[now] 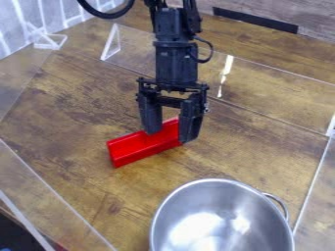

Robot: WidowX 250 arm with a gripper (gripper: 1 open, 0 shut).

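Observation:
My black gripper [170, 120] hangs over the middle of the wooden table, its fingers pointing down and spread apart. A red rectangular block [139, 146] lies on the table beneath it, reaching out toward the lower left, its far end partly hidden behind the gripper. Whether the fingers touch the block is unclear. Nothing shows held between them.
A large steel bowl [220, 221] with a handle stands at the bottom right, below the gripper. Clear plastic edges line the left and right sides. The table [72, 103] is bare at the left and upper right.

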